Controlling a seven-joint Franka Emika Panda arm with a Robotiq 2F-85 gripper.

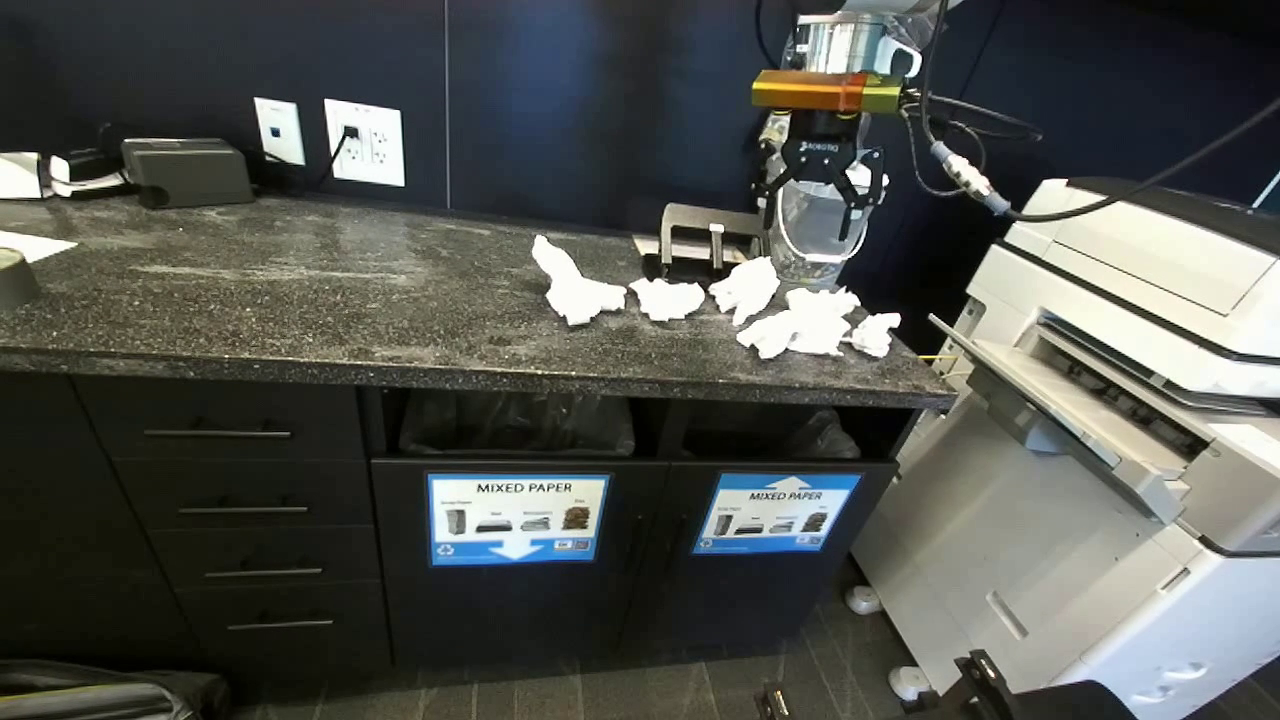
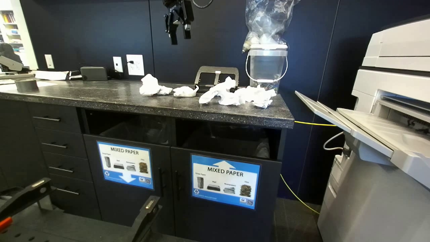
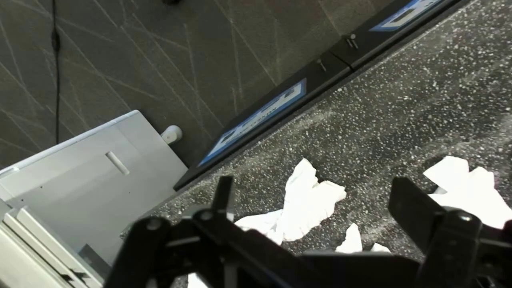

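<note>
Several crumpled white papers lie spread along the right half of the dark speckled counter. The leftmost paper point(image 1: 578, 288) stands a little apart, while the papers toward the right, such as the large one point(image 1: 801, 324), sit close together. My gripper point(image 1: 816, 216) is open above the counter, nothing between its fingers. From the wrist view, the fingers point(image 3: 415, 211) spread wide over the counter, and a crumpled paper point(image 3: 307, 201) shows below in the gap. Parts of other papers are hidden behind the gripper body there. In exterior view 2 the gripper point(image 2: 180, 38) hangs well above the countertop.
A clear bucket point(image 2: 266, 64) with a plastic bag on top stands at the counter's right back, beside a dark metal stand point(image 2: 217, 76). Open bin slots point(image 1: 516, 422) lie under the counter edge. A large printer point(image 1: 1080, 396) stands to the right. The counter's left middle is clear.
</note>
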